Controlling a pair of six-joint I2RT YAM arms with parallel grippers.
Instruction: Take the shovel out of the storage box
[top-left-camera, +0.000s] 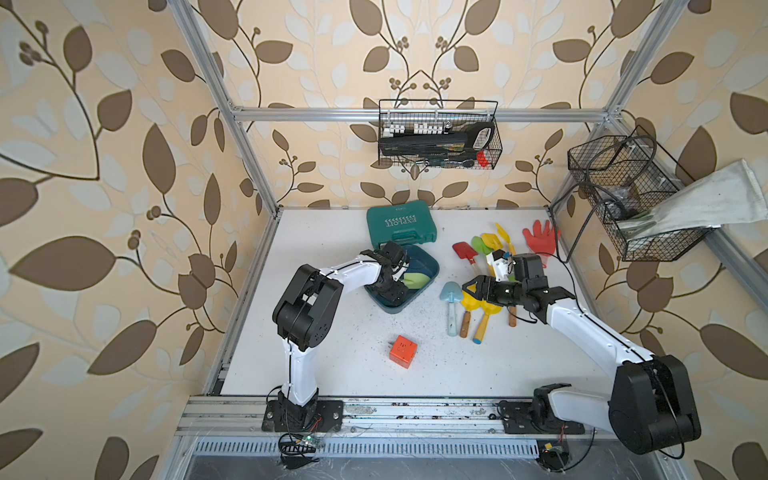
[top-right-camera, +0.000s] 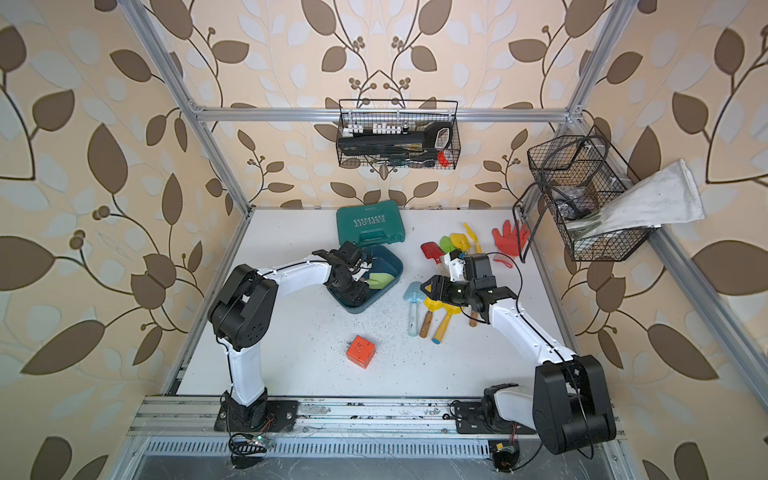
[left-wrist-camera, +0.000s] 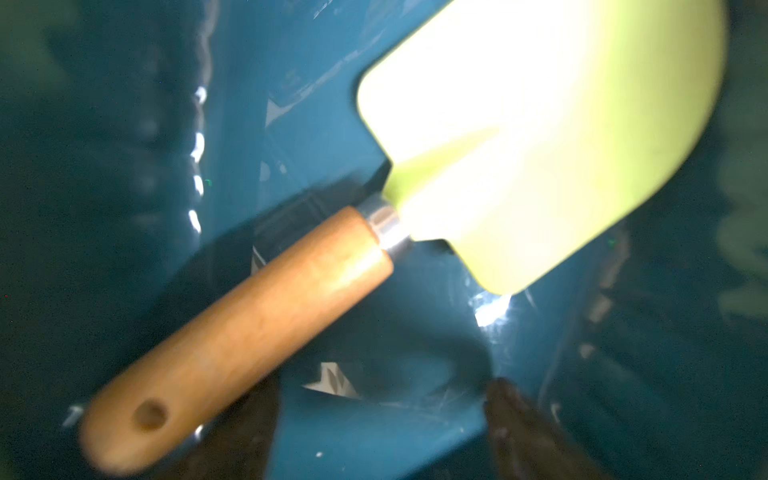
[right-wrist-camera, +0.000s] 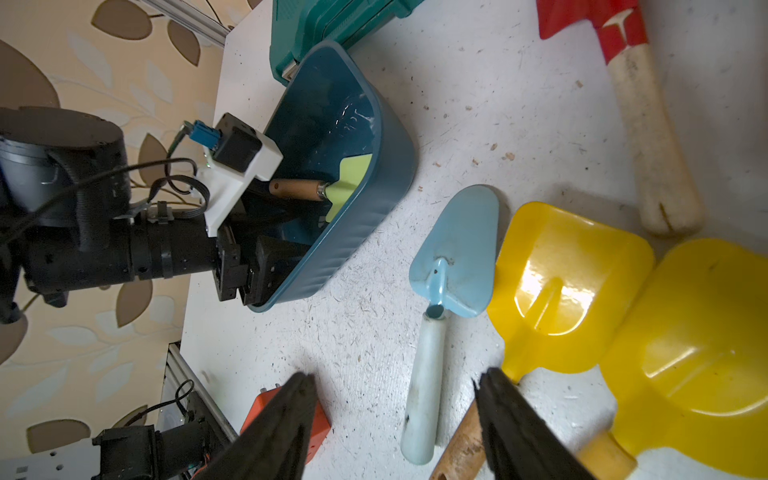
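A pale yellow-green shovel (left-wrist-camera: 560, 160) with a wooden handle (left-wrist-camera: 240, 328) lies inside the dark teal storage box (right-wrist-camera: 368, 200). My left gripper is down in the box over the handle end, its fingers parted on either side of bare box floor, with the handle passing by the left finger and nothing between them. In the top views it hides part of the shovel. My right gripper hangs open above the other garden tools to the box's right, holding nothing.
A light blue trowel (right-wrist-camera: 460, 248), yellow shovels (right-wrist-camera: 568, 288), a red tool (top-left-camera: 464, 249) and a red glove (top-left-camera: 541, 237) crowd the right side. A teal case (top-left-camera: 400, 220) is behind the box, an orange cube (top-left-camera: 403, 352) in front. The left table is mostly clear.
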